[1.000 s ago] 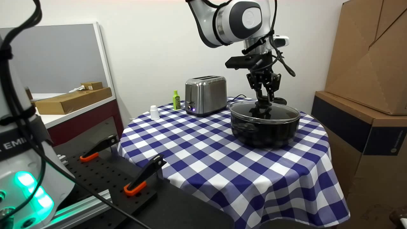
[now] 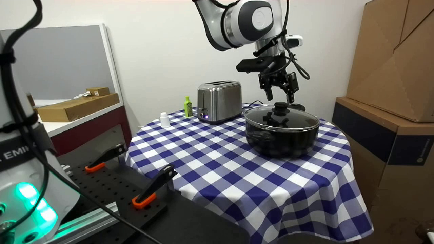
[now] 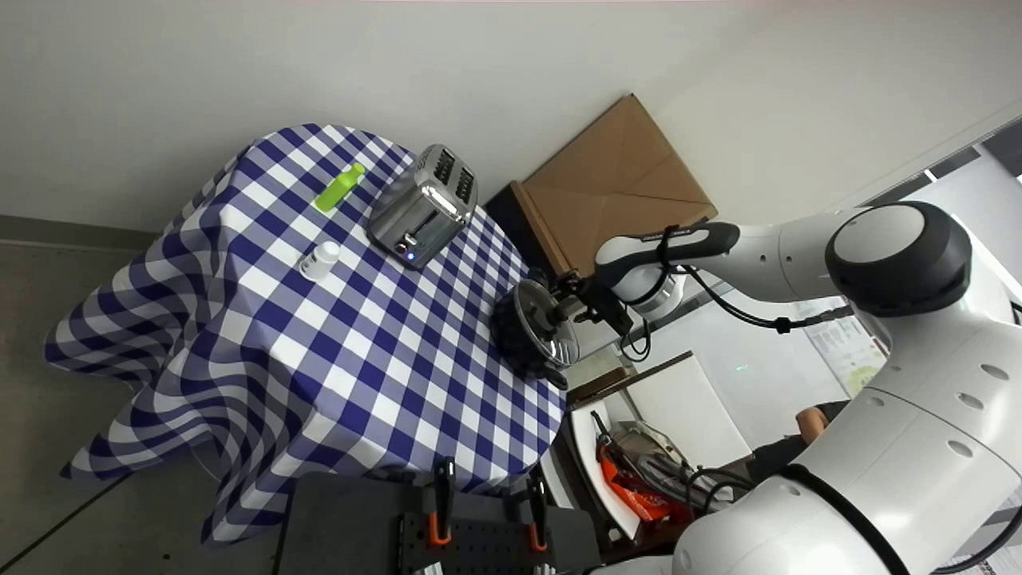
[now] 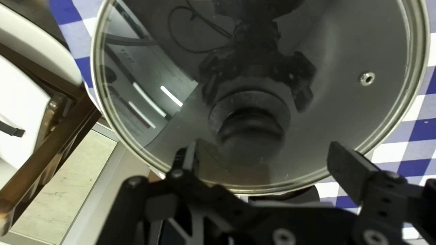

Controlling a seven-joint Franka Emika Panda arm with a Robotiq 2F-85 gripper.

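Note:
A black pot [image 2: 280, 142] stands on the checkered table, covered by a glass lid [image 2: 260, 118] with a metal rim and a round black knob [image 2: 281, 108]. Just above the knob hangs my gripper [image 2: 279, 99], its fingers spread apart and clear of it. Seen from the wrist, the lid [image 4: 335, 134] fills most of the picture, the knob [image 4: 251, 126] lying beyond the gap between the fingers. That gap is empty. In the second exterior view the arm partly covers the pot [image 3: 517, 340] and knob.
A steel toaster [image 2: 219, 101], a green bottle [image 2: 188, 107] and a white bottle [image 2: 164, 120] stand further left on the table. Cardboard boxes [image 2: 390, 61] rise close to the right side. The checkered cloth [image 2: 211, 158] is bare left and in front of the pot.
One second ago the gripper was down at the lid's knob with its fingers closer together. It has risen slightly and its fingers have parted. Pot and lid look unmoved.

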